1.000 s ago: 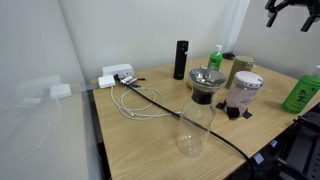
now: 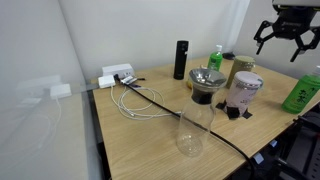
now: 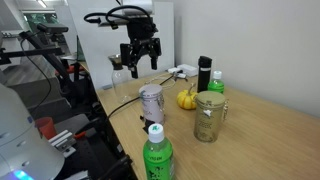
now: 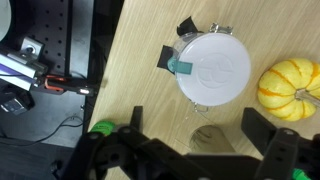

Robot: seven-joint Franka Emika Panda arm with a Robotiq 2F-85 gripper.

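Observation:
My gripper (image 2: 278, 50) hangs over the right side of the table, fingers wide apart and empty. In the wrist view, its dark fingers (image 4: 261, 130) frame the table from below. A clear jar with a white lid (image 4: 214, 68) stands ahead of the gripper in that view; in exterior view 2 the jar (image 3: 152, 108) is below the gripper (image 3: 140, 58). Dark pieces lie at its base. Close by is a tan canister (image 3: 208, 118), partly hidden by the gripper in the wrist view. A green bottle (image 3: 158, 158) stands near the table's edge.
A small yellow pumpkin (image 4: 288, 88), a second green bottle (image 2: 216, 58) and a black cylinder (image 2: 181, 60) stand farther back. A glass carafe (image 2: 195, 130) topped by a metal bowl (image 2: 207, 77) stands near the jar. Cables cross the table; its near-left part in exterior view 1 is clear.
In exterior view 1, my gripper has come down from the top edge and slightly left, staying open. The objects on the table have not moved.

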